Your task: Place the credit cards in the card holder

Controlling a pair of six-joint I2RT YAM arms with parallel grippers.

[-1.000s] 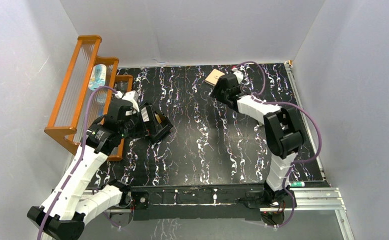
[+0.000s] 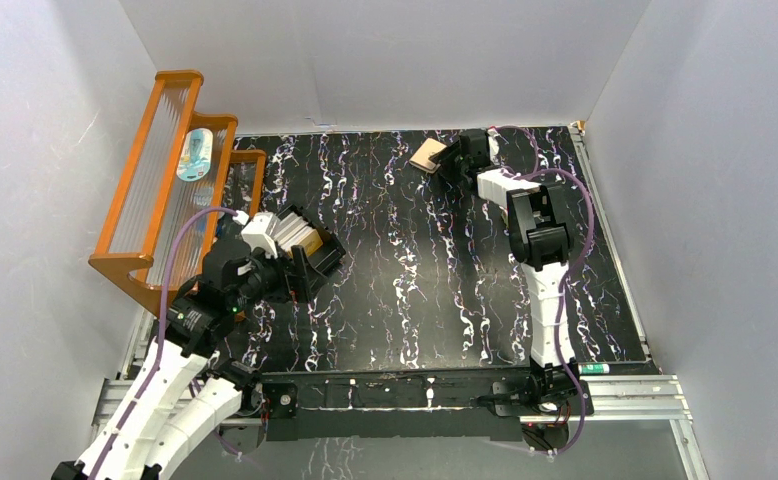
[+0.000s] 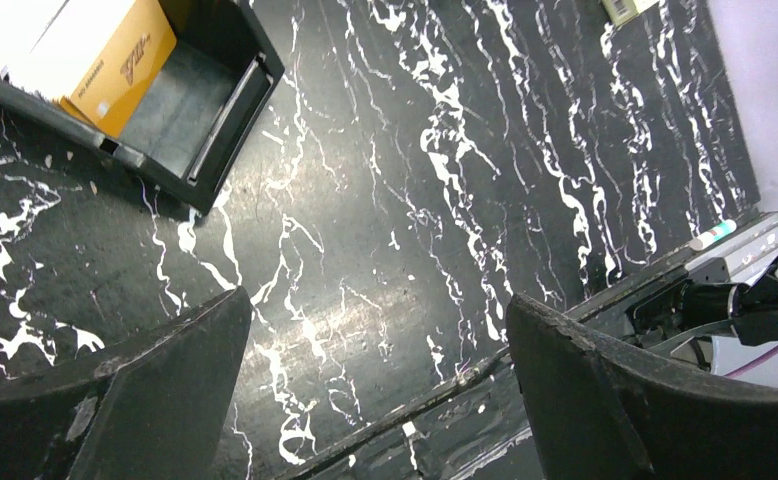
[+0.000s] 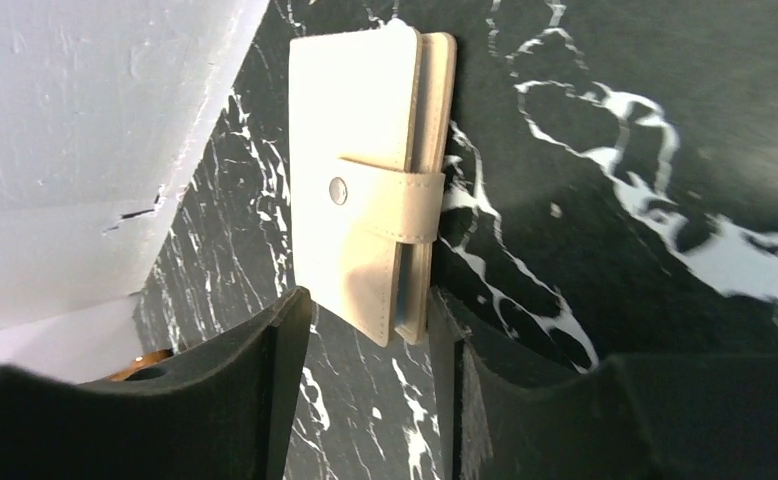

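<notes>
A beige card holder with a snapped strap lies flat on the dark marble table at the back, seen in the top view. My right gripper is part open at its near end, with the fingertips either side of or against that end; contact is unclear. My left gripper stands open and empty over bare table near the front left. A black box holding white and yellow items sits beside it at the left; whether these are credit cards is unclear.
A tiered wooden rack with a pale package stands at the far left. Grey walls border the back and sides. The middle of the table is clear. A small yellowish object lies toward the right.
My right gripper has moved back and right to the card holder. My left gripper has moved toward the front, away from above the black box.
</notes>
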